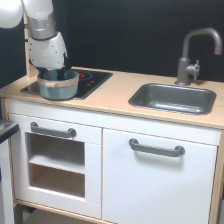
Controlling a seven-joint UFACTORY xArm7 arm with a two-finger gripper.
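A grey-blue pot (59, 90) rests on or just above the black stovetop (90, 82) at the left of the counter; its base gives no clear sign which. The white arm reaches down from the top left. At its end my dark gripper (57, 74) is right at the pot's rim. The fingers are too small and dark against the pot to show whether they are apart or closed on it.
To the right is a steel sink (172, 108) with a tall grey faucet (187, 60). Bare wooden counter (118, 92) lies between stove and sink. Below stand an oven-like compartment (57, 160) with a grey handle and a closed white cabinet door (155, 185).
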